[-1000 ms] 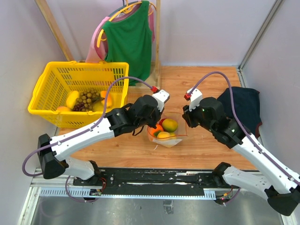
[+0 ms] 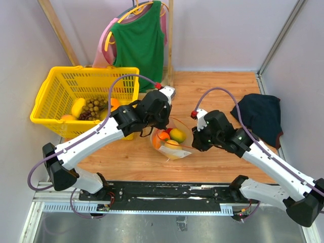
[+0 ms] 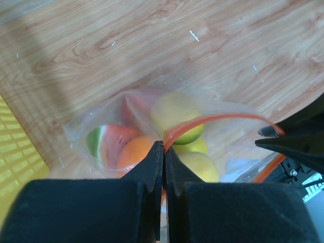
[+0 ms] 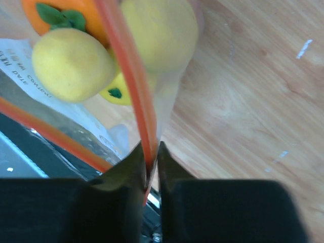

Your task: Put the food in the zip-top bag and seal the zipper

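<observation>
The clear zip bag [image 2: 172, 156] stands open-mouthed on the table with an orange zipper rim. Inside it are an orange [image 4: 76, 17], yellow fruits [image 4: 73, 66], a red fruit [image 3: 134, 104] and a watermelon slice [image 3: 104, 147]. My left gripper is shut on the zipper rim [image 3: 215, 118] at the bag's left side. At the right side, my right gripper has its fingers [image 3: 304, 147] part open around the rim, with the orange strip running between them. In the top view both arms hide the fingertips.
The yellow basket [image 2: 48, 96] at the left holds grapes [image 2: 93, 109] and other fruit. Behind it hang clothes, among them a green top [image 2: 144, 40]. A dark cloth [image 2: 260, 116] lies at the right. The table behind the bag is clear.
The left gripper and the bag have shifted slightly left. My right gripper has moved left and toward the table's front edge, coming to the bag's right rim.
</observation>
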